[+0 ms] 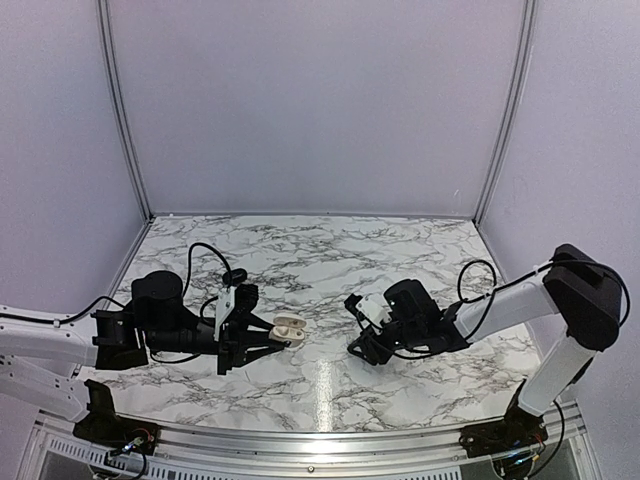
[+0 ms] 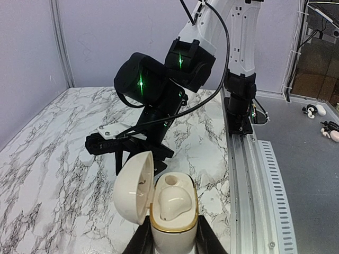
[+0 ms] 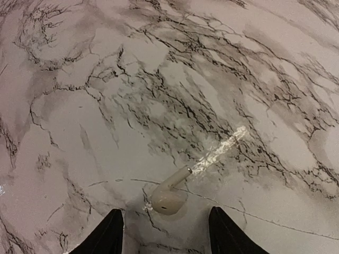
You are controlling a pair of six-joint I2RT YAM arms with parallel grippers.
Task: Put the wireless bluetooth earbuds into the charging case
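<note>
My left gripper (image 1: 270, 342) is shut on the white charging case (image 1: 288, 330), held above the marble table (image 1: 250, 400). In the left wrist view the case (image 2: 174, 211) has its lid up, and one well at the top looks empty. My right gripper is low over the table, its fingers apart. Just beyond the fingertips, in the right wrist view, a white earbud (image 3: 168, 201) lies on the marble with its stem pointing up and to the right.
Pale walls surround the table, with a metal rail (image 1: 310, 435) along the front edge. The back of the table is clear. Small dark and white objects (image 2: 331, 132) lie on the grey floor beside the rail in the left wrist view.
</note>
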